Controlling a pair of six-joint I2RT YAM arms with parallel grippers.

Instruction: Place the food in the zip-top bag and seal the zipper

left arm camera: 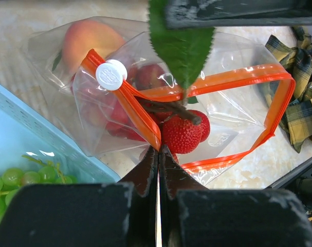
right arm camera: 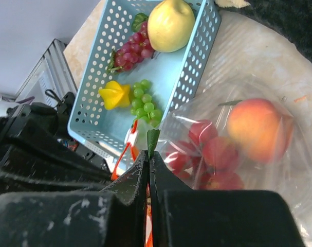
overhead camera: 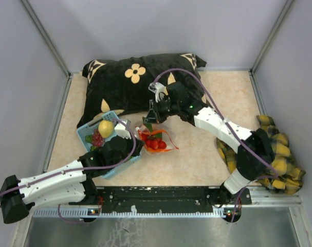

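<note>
The clear zip bag (left arm camera: 233,118) lies with its orange-rimmed mouth spread, and a white slider (left arm camera: 111,75) sits on the zipper. Inside are a peach (left arm camera: 91,42) and several red fruits, with a bumpy red lychee (left arm camera: 181,135) on a brown stem at the mouth. My left gripper is shut on the orange rim at the near side. Above the opening, my right gripper is shut on a green leaf (left arm camera: 181,46), which hangs down close to the stem; whether the two are joined is unclear.
A blue basket (right arm camera: 199,56) beside the bag holds a yellow round fruit (right arm camera: 170,25), red grapes (right arm camera: 132,52), green grapes (right arm camera: 145,103) and a yellow star-shaped fruit (right arm camera: 114,95). A dark cushion (overhead camera: 140,80) lies behind. Checked cloth (overhead camera: 281,159) is at the right; the tabletop before it is clear.
</note>
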